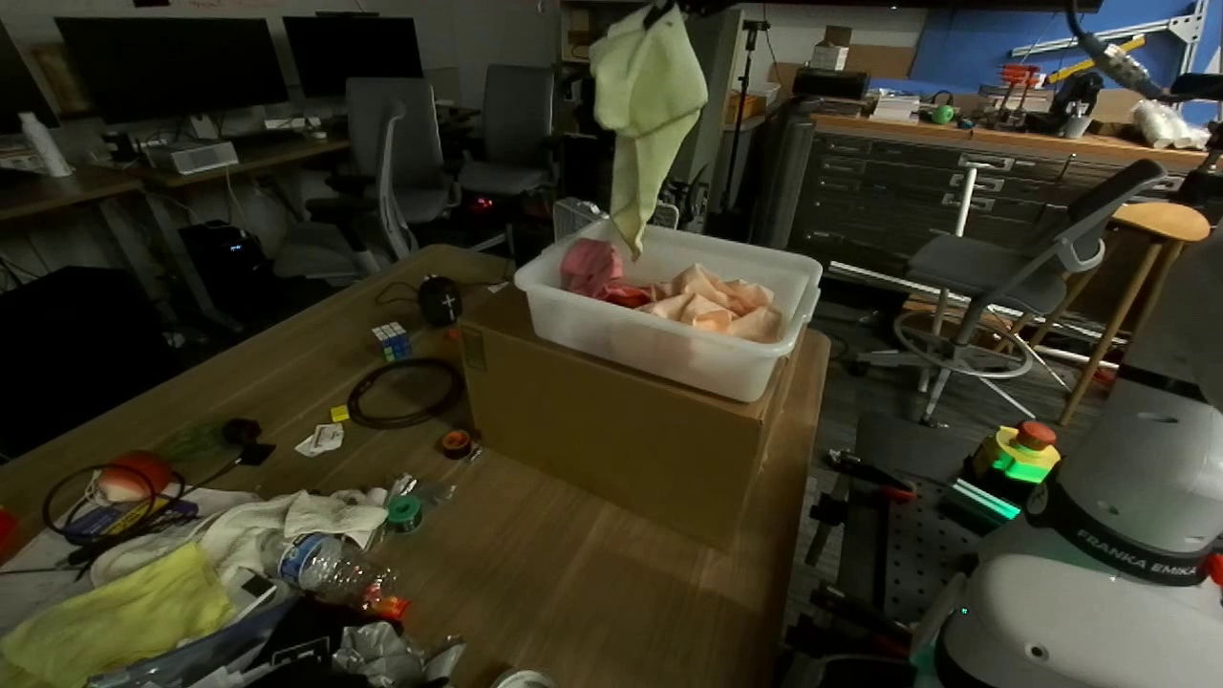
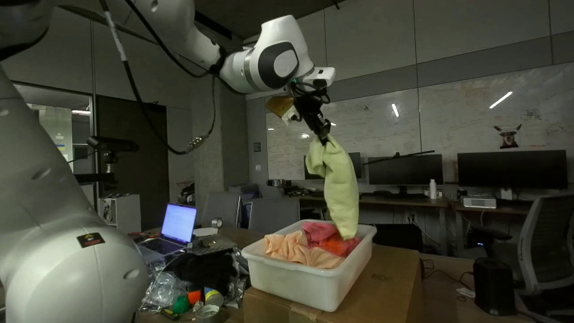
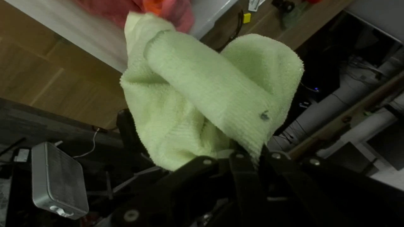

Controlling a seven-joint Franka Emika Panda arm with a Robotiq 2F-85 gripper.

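Note:
A light green cloth [image 1: 649, 97] hangs from my gripper [image 2: 323, 137], which is shut on one end of it above the white bin [image 1: 654, 348]. Its lower tip dangles at about the height of the bin's rim, in front of the contents in exterior view 2 and against the bin's far wall in exterior view 1. Inside the bin lie a pink-red cloth [image 2: 318, 231], an orange cloth [image 2: 337, 246] and a peach cloth [image 2: 293, 247]. Seen from the wrist, the green cloth [image 3: 212, 87] spreads out beyond the dark fingers and covers much of the view; its pinched part is partly hidden.
The bin stands on a cardboard box [image 1: 596, 430] on the wooden table. A yellow cloth [image 1: 126, 613], a plastic bottle [image 1: 332, 569] and other clutter crowd the table's near left. Bare tabletop [image 1: 573, 608] lies in front of the box.

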